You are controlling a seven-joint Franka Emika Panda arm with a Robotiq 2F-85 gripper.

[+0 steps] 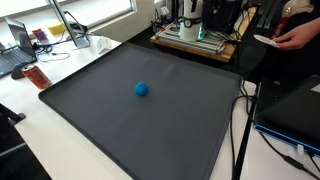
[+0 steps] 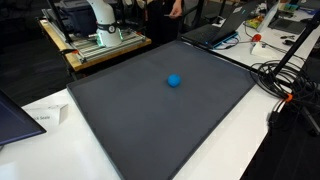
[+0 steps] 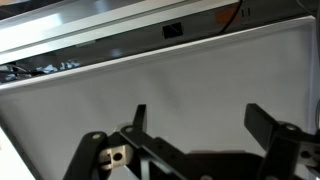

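Observation:
On the dark grey mat (image 1: 150, 125) lies a small blue ball-like object (image 1: 141, 89), a little toward the back in exterior view 1. Exterior view 2 shows the same blue object (image 2: 173, 80) on the mat's far half, with nothing touching it. In the wrist view my gripper stands open, its two dark fingers wide apart over a bare part of the grey surface. Nothing is between them, and the blue object is out of that view. Neither exterior view clearly shows the gripper's fingers.
An orange-red can (image 1: 37, 77) stands left of the mat, near a laptop (image 1: 17, 50). Black cables (image 2: 282, 80) run along the table's side. A person's hand (image 1: 298, 38) holds a white object at the back right. Most of the mat is clear.

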